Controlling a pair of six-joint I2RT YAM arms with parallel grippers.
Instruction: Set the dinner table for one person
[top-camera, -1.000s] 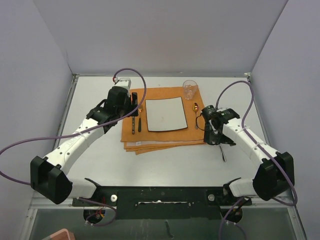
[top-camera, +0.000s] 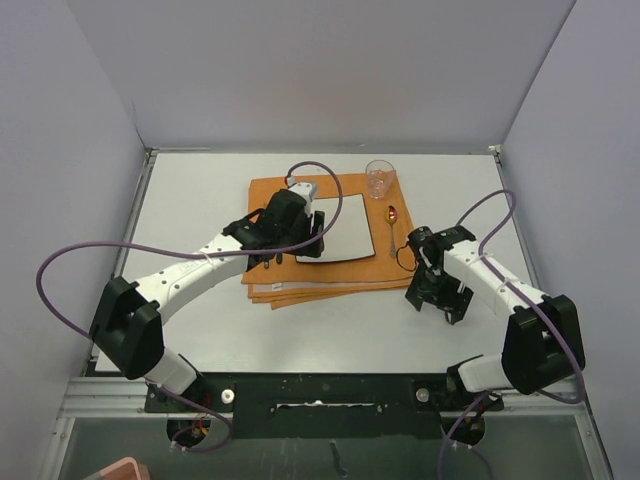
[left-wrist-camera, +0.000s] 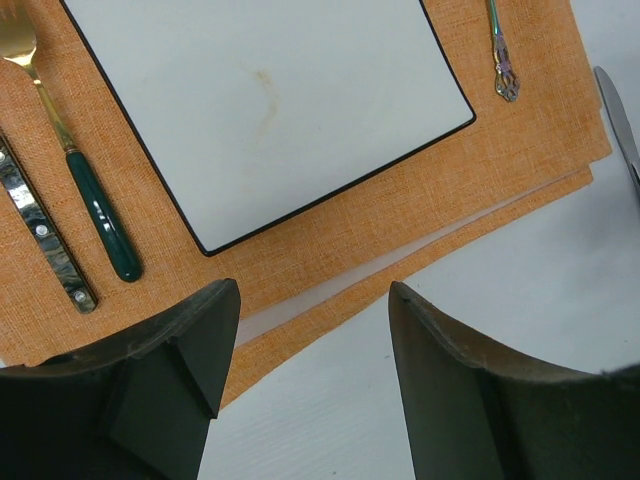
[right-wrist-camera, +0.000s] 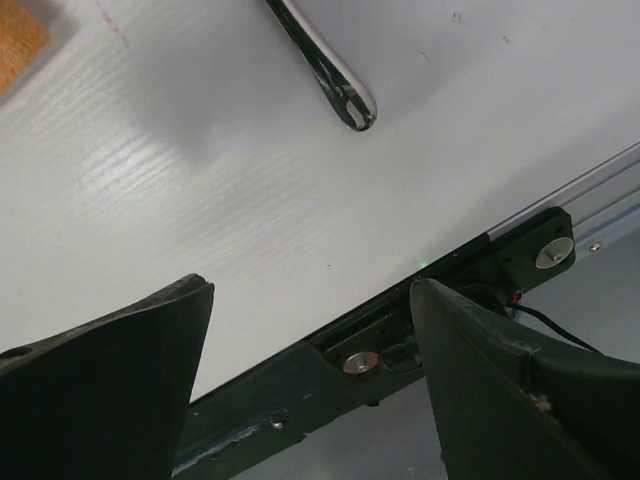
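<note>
An orange placemat (top-camera: 351, 273) holds a white square plate (left-wrist-camera: 270, 110), a gold fork with green handle (left-wrist-camera: 96, 200), a dark banded utensil (left-wrist-camera: 41, 225), and a gold spoon (top-camera: 391, 222). A clear glass (top-camera: 380, 176) stands at its back right. My left gripper hangs open over the plate's near-left area, nothing between its fingers. A knife (right-wrist-camera: 332, 75) lies on the bare table right of the mat, its handle end in the right wrist view. My right gripper is over that end near the front, open, nothing between its fingers.
More orange mat layers (left-wrist-camera: 560, 190) show beneath the top one. The table (top-camera: 190, 180) is clear at left and front. A dark rail (right-wrist-camera: 330, 340) runs along the front edge; walls enclose the sides and back.
My left gripper has moved right, from the cutlery at the mat's left to over the plate. My right gripper has moved slightly toward the front, over the knife.
</note>
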